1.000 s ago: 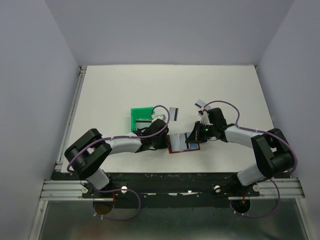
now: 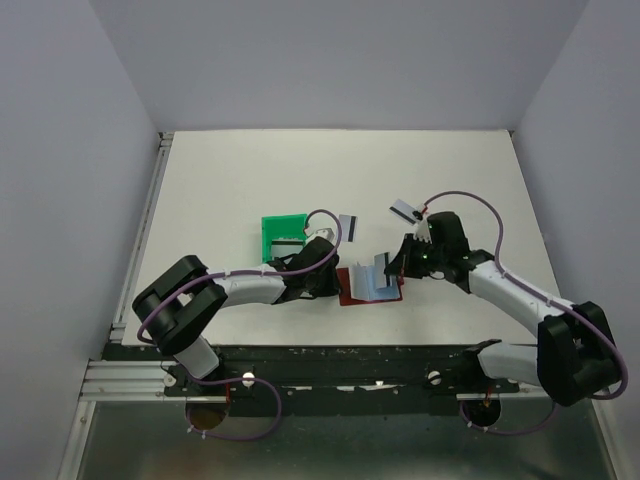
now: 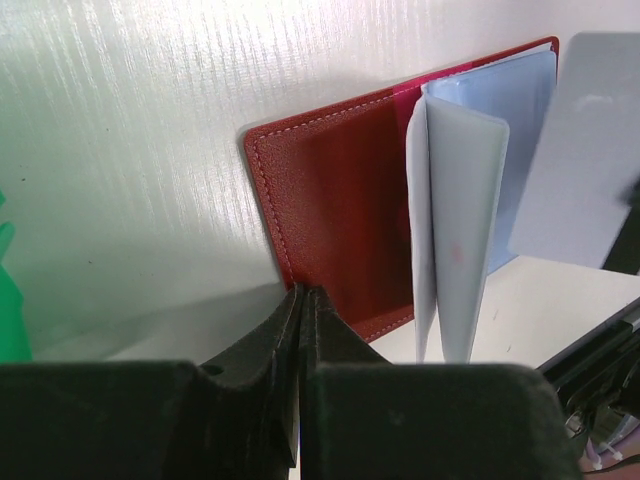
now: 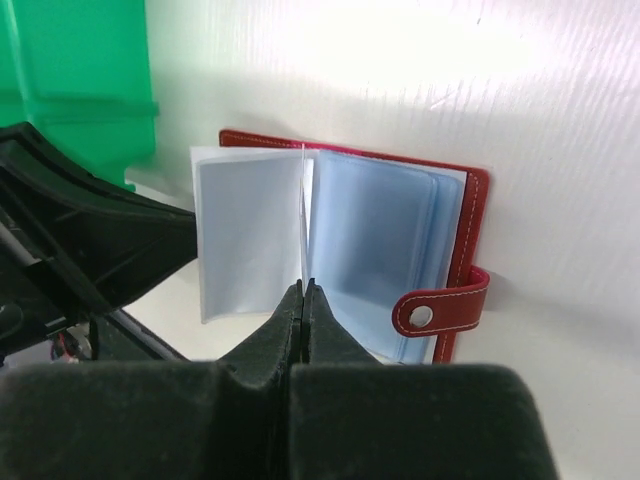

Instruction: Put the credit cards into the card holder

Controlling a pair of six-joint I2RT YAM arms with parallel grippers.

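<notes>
The dark red card holder (image 2: 345,298) lies open on the table, its clear sleeves (image 4: 370,230) spread toward the right. At the left edge of its cover (image 3: 320,190), my left gripper is shut on the rim. My right gripper is shut on a pale card (image 3: 580,150) with a dark stripe. That card is raised above the sleeves, apart from them as far as the left wrist view shows; in the right wrist view it appears nearly edge-on. Two upright, curled sleeve flaps stand beside it.
Two more striped cards lie loose behind the holder, a grey card (image 2: 347,228) and a white card (image 2: 405,211). A green box (image 2: 275,226) stands behind the left gripper. The holder's snap strap (image 4: 440,310) folds inward over the sleeves on the right. The back of the table is clear.
My right gripper has moved slightly right and appears higher, bringing the card with it; more of the card's face now shows above the sleeves. The left arm has stayed in place.
</notes>
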